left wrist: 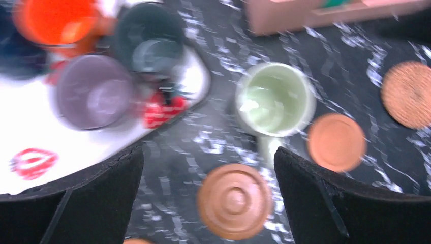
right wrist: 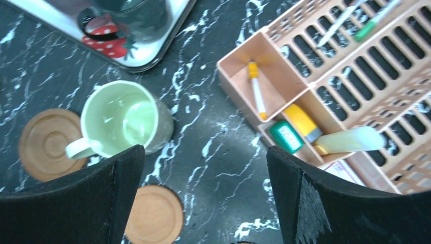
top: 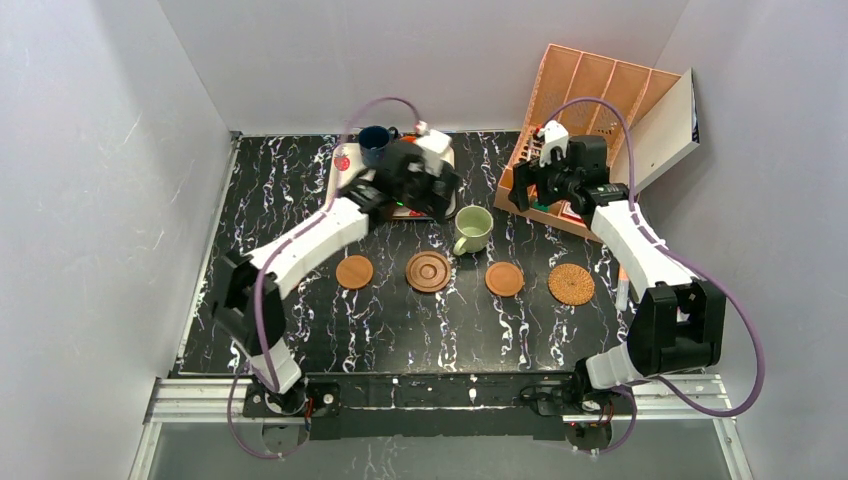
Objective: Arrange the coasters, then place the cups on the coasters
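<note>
A light green cup [top: 473,229] stands upright on the dark marbled table, its handle pointing toward the front. Just in front of it lie a ringed wooden coaster [top: 428,271] to the left and a plain round coaster [top: 504,279] to the right; the cup rests on bare table near both. My left gripper [top: 436,190], blurred, is raised above the tray's right side, behind and left of the cup. Its fingers [left wrist: 96,198] are spread with nothing held. Over the organizer's front edge hangs my right gripper [top: 522,186], open and empty.
The white tray [left wrist: 15,127] carries a purple cup [left wrist: 94,91], a dark green cup [right wrist: 134,18], and blue and orange cups. A pink compartment organizer [right wrist: 236,99] stands at the back right. A woven coaster [top: 571,284] lies at right; the front table is clear.
</note>
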